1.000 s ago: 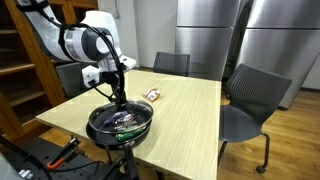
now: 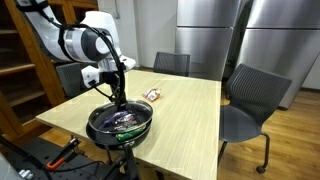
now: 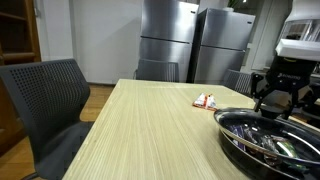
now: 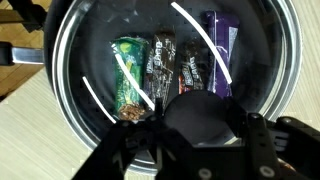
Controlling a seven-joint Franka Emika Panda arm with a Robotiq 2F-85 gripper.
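A glass lid with a metal rim (image 4: pixel 66 62) and a round black knob (image 4: pixel 198 116) lies over a dark pan (image 2: pixel 104 138). My gripper is shut on the knob, with a finger on either side. Through the glass show several wrapped snack bars: a green one (image 4: pixel 129 78), a brown one (image 4: pixel 160 70), a dark one with red (image 4: pixel 192 72) and a purple one (image 4: pixel 222 45). White streaks of reflected light cross the lid. Whether the lid rests fully on the pan or is slightly raised, I cannot tell.
The pan stands on a light wooden table (image 2: pixel 185 125), its handle (image 4: pixel 25 54) at the left in the wrist view. A red-and-white packet (image 3: pixel 205 101) lies farther back. Dark chairs (image 2: pixel 245 110) surround the table, whose middle is mostly clear.
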